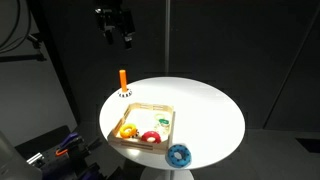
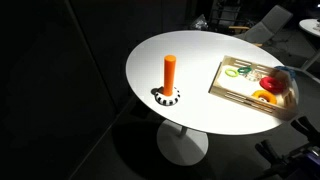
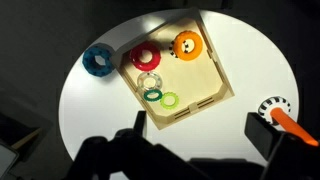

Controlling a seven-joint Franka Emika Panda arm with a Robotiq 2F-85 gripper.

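Observation:
My gripper hangs high over the round white table, its two dark fingers wide apart with nothing between them. In exterior view 1 the gripper is at the upper left, well above an orange post. That post stands upright on a black-and-white toothed base. A shallow wooden tray holds an orange ring, a red ring, a pale grey ring, a dark green ring and a small lime ring. Outside the tray lies a blue ring.
The white table is bare to the right of the tray in exterior view 1. Its rim lies close to the blue ring. A chair and another table stand in the background.

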